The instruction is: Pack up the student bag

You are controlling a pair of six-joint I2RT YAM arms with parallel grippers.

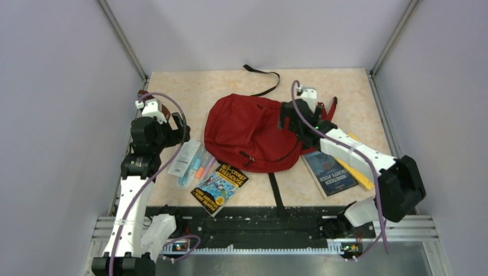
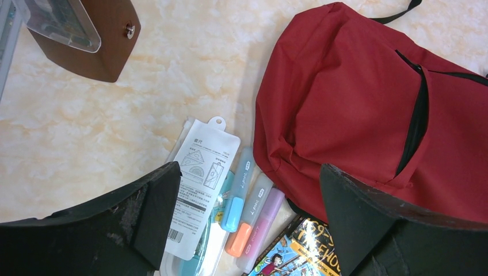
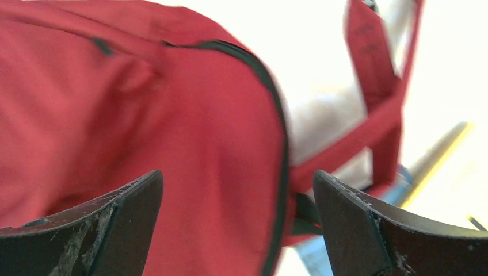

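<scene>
The red bag (image 1: pixel 239 129) lies flat mid-table, its black zipper (image 2: pixel 418 121) partly parted in the left wrist view. Above the bag's right part, my right gripper (image 1: pixel 300 117) is open, with no item between its fingers. To the left, my open, empty left gripper (image 1: pixel 183 127) hangs over the table. Below it lie a white-carded ruler set (image 2: pixel 201 187), a blue marker (image 2: pixel 237 192), an orange-capped marker (image 2: pixel 251 215) and a purple marker (image 2: pixel 263 227). A treehouse book (image 1: pixel 220 188) rests by the front edge; a blue book (image 1: pixel 331 173) lies partly under a yellow one (image 1: pixel 361 177).
A brown case (image 2: pixel 109 43) with a clear lid stands at the far left. Red straps (image 3: pixel 377 123) stick out at the bag's right; black straps (image 1: pixel 275 190) trail towards front and back. Bare table shows along the back and far right.
</scene>
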